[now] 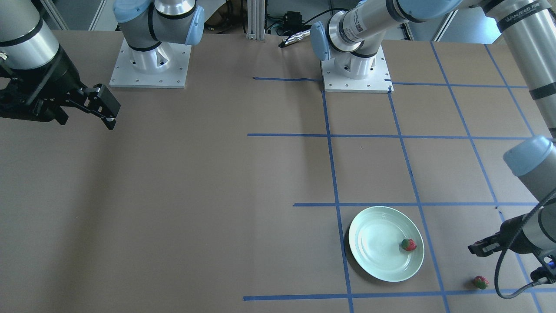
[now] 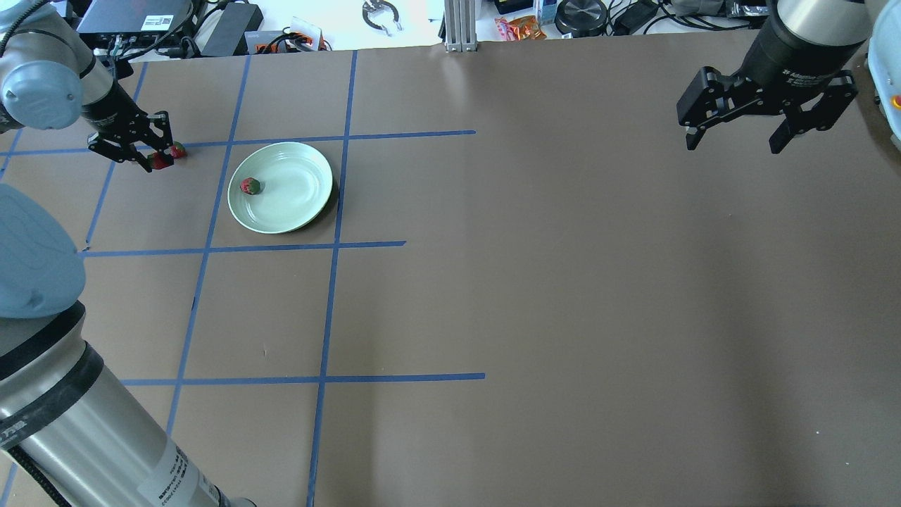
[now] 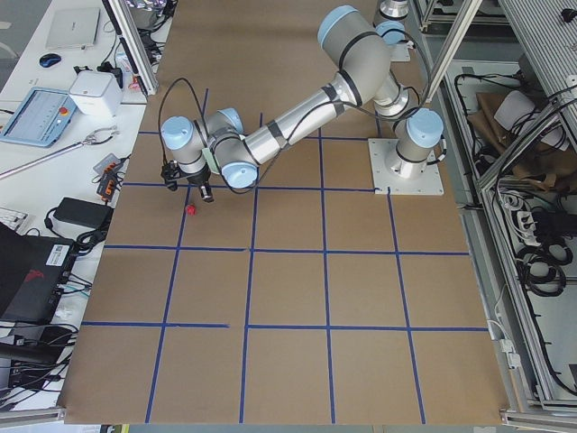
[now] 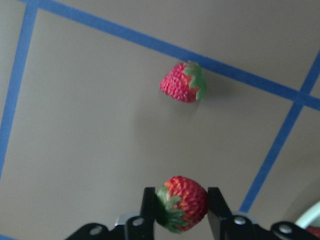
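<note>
My gripper is shut on a red strawberry [image 4: 187,200] with green leaves, held between its black fingers over the floor board. A second strawberry [image 4: 180,82] lies beside a blue tape line, also visible below the gripper [image 1: 474,248] in the front view as a small red berry [image 1: 481,282]. A pale green plate [image 1: 385,261] lies to the side, holding a strawberry [image 1: 408,244]; in the top view that plate [image 2: 287,198] is right of the gripper [image 2: 160,152].
Blue tape lines grid part of the brown surface. Another robot arm [image 2: 764,93] with a black gripper hangs at the right of the top view. The middle of the surface is clear. Equipment and cables line the edges.
</note>
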